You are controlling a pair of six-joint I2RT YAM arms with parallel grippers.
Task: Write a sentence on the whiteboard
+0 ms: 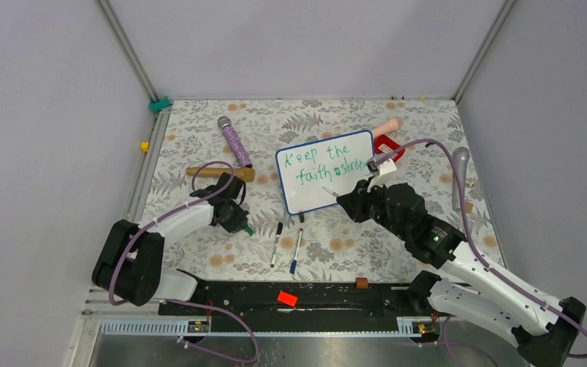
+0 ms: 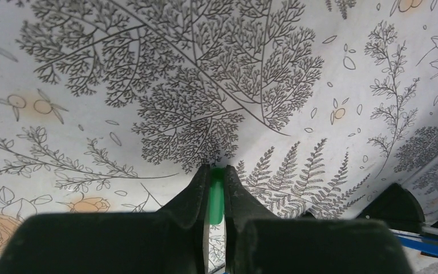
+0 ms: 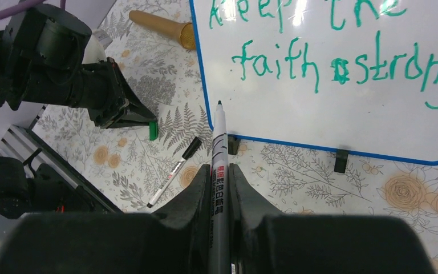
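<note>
The whiteboard [image 1: 313,191] carries green handwriting "keep the faith strong", with a small scribbled mark before "strong" [image 3: 388,67]. In the left wrist view my left gripper is shut on a small green cap [image 2: 215,202], low over the patterned tabletop, left of the board. My right gripper is shut on a silver marker [image 3: 219,148], its tip pointing forward over the board's lower left part, below "faith". Whether the tip touches the board cannot be seen.
Black-capped [image 1: 276,245] and blue-capped [image 1: 298,250] markers lie in front of the board. A gold-brown microphone [image 1: 199,172] and purple microphone [image 1: 235,145] lie left; a red object [image 1: 387,142] and grey item [image 1: 461,180] lie right. The front strip holds an orange block [image 1: 287,298].
</note>
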